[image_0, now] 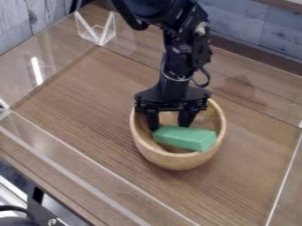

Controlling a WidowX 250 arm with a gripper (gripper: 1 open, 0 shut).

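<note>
A black arm comes down from the top of the view, and its gripper (171, 115) reaches into a light wooden bowl (171, 161) right of centre. Inside the bowl lies a mint-green block (186, 137), tilted slightly, just below the gripper's fingers. The fingertips are dark and partly hidden in the bowl, so I cannot tell how far apart they are or whether they touch the block.
The wooden table (77, 115) is clear to the left and right of the bowl. Translucent plastic pieces stand at the top left corner of the table and at its left edge. Grey plank boards line the back.
</note>
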